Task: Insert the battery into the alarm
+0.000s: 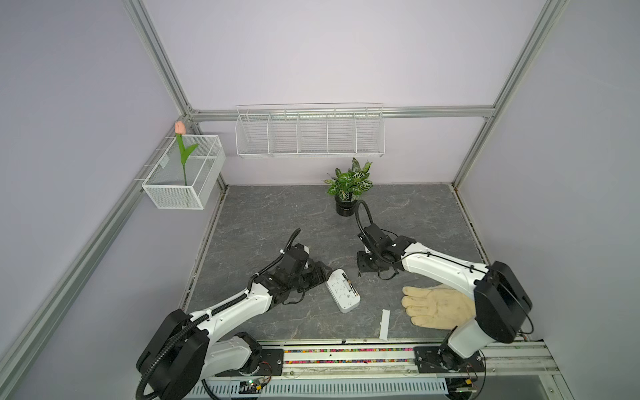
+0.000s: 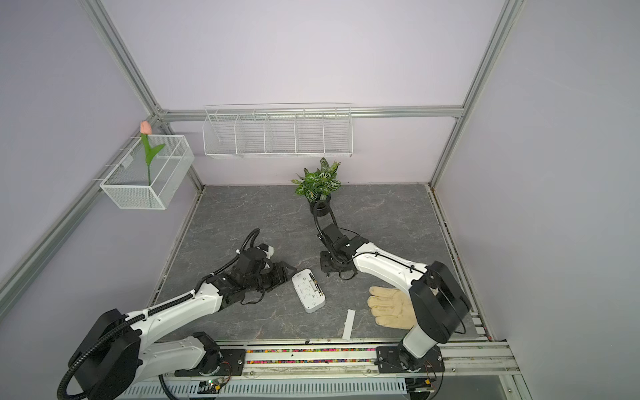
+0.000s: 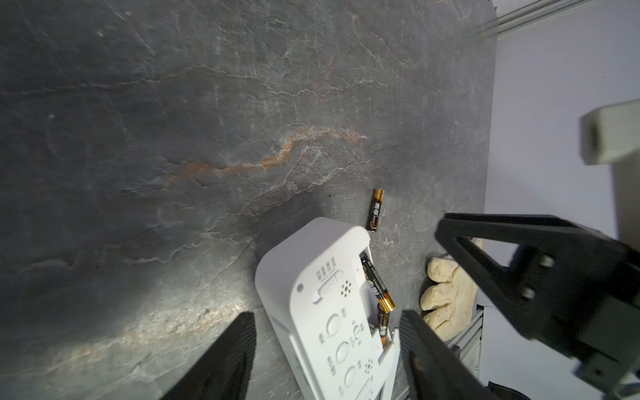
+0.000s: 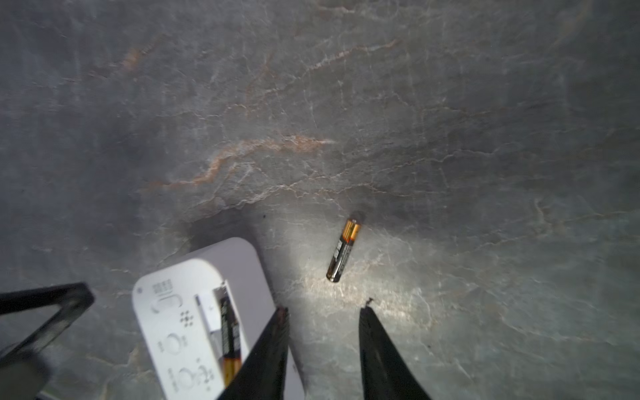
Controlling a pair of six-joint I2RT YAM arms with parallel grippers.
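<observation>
The white alarm (image 1: pixel 341 292) lies on the dark table with its battery bay open along one side. Two batteries show in the bay, one (image 3: pixel 373 280) lying askew above another (image 3: pixel 383 325). A loose battery (image 4: pixel 342 250) lies on the table beside the alarm's upper end. My left gripper is at the alarm's upper left end, its fingers apart on either side of the body in its wrist view, not visibly gripping it. My right gripper stands open above the table beside the alarm, with nothing between its fingers and the loose battery just beyond them.
A beige glove (image 1: pixel 436 308) and a white strip (image 1: pixel 384 324) lie at the front right. A potted plant (image 1: pixel 348 186) stands at the back. The table's back left is clear. Wire baskets (image 1: pixel 310 131) hang on the walls.
</observation>
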